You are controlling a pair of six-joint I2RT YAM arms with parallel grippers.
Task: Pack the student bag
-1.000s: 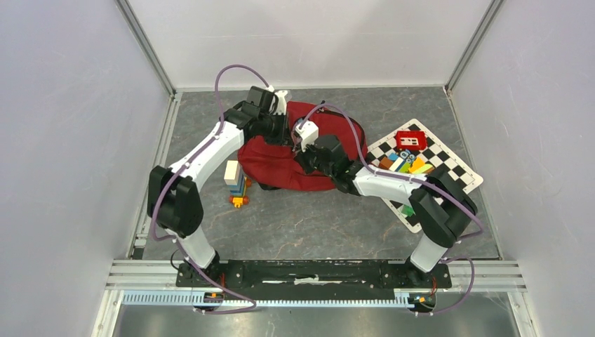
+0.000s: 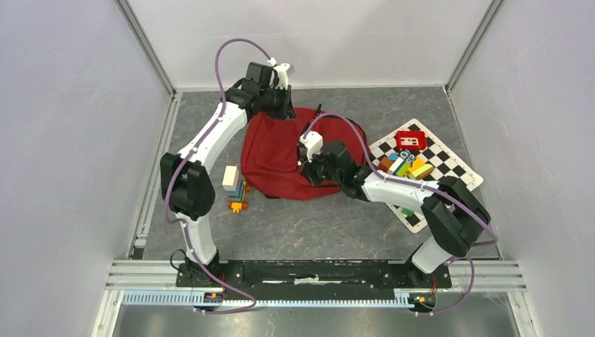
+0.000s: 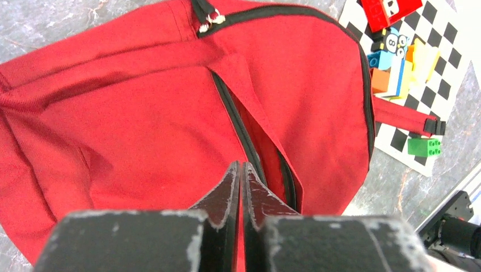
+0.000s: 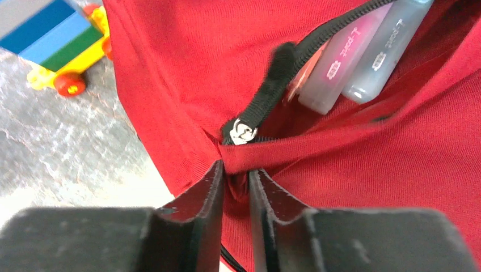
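A red bag (image 2: 270, 165) lies flat in the middle of the floor, its black-zipped pocket partly agape in the left wrist view. Over its upper part, my left gripper is shut, nothing showing between its fingers. At the lower edge of the opening, my right gripper has its fingers a little apart, with a fold of red cloth between them; whether they press on it is unclear. Just beyond those tips is a zipper pull (image 4: 243, 133). Inside the opening lie a pink case (image 4: 337, 68) and a grey-blue case (image 4: 385, 54).
A block toy on wheels (image 2: 237, 188) stands left of the bag. To the right, a checkered board (image 2: 438, 151) carries a red toy piece (image 2: 410, 140), several coloured blocks and a green block (image 3: 424, 147). Bare floor lies in front of the bag.
My right gripper has shifted slightly toward the front, and the bag's front edge has moved the same way.
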